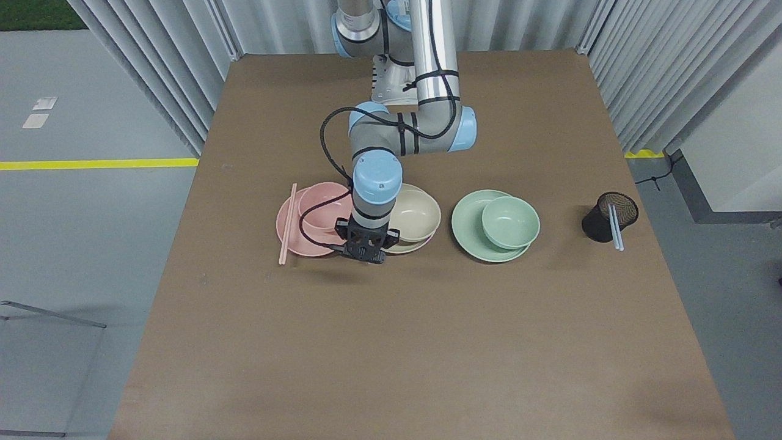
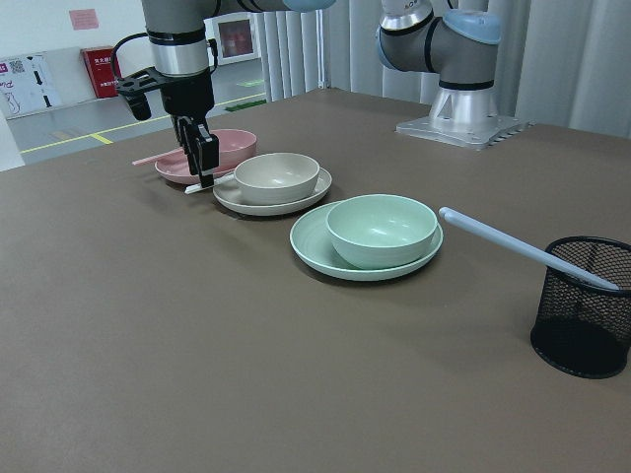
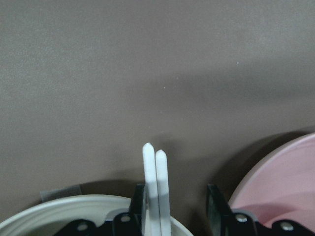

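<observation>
My gripper is low at the near edge of the cream plate and cream bowl. A pair of white chopsticks lies between its open fingers, nearer the left finger in the wrist view; whether they touch it I cannot tell. Pink chopsticks rest on the pink plate beside the pink bowl.
A green plate with a green bowl sits to the right. Farther right, a black mesh cup holds light blue chopsticks. The front of the table is clear.
</observation>
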